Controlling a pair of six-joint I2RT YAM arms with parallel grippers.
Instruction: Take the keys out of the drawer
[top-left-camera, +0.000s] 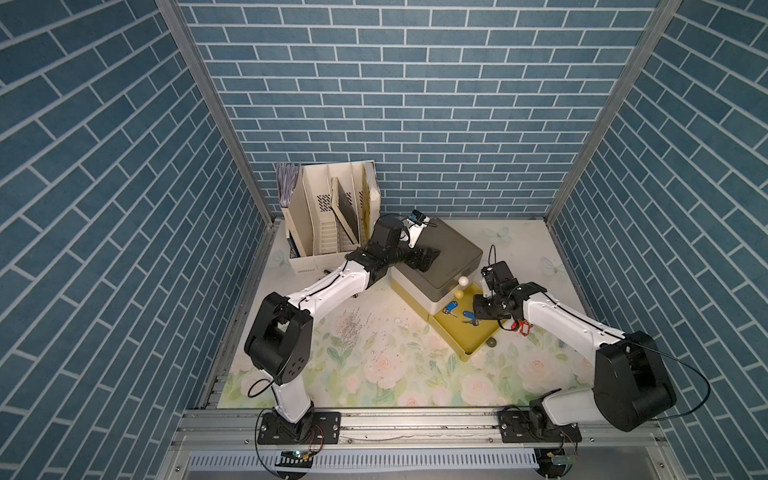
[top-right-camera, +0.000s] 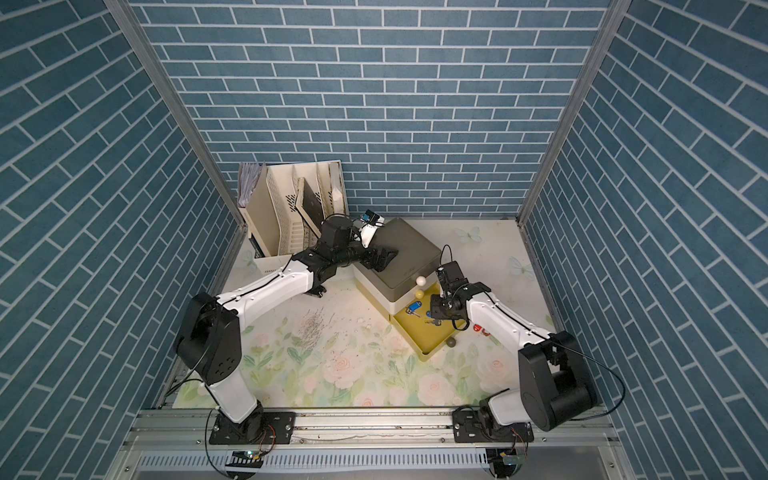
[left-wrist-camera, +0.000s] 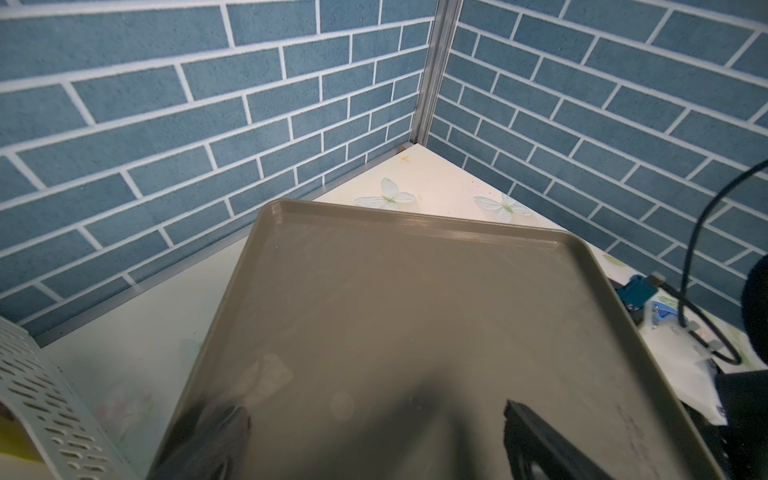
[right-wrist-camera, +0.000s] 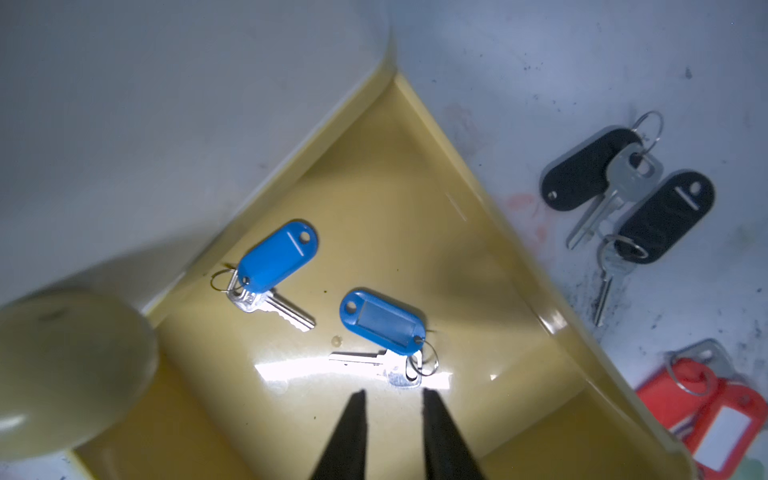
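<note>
The yellow drawer is pulled out from the grey-topped box. Inside lie two keys with blue tags, one near the box side, the other closer to the middle. My right gripper is over the drawer, part open, its fingertips below the second key in the wrist view, nothing seen between them. My left gripper sits over the box lid, its fingers apart at the bottom of its wrist view, with only lid visible between.
Black-tagged keys and red-tagged keys lie on the table beside the drawer. A cream file organiser stands back left. A round knob juts from the drawer front. The table's front left is clear.
</note>
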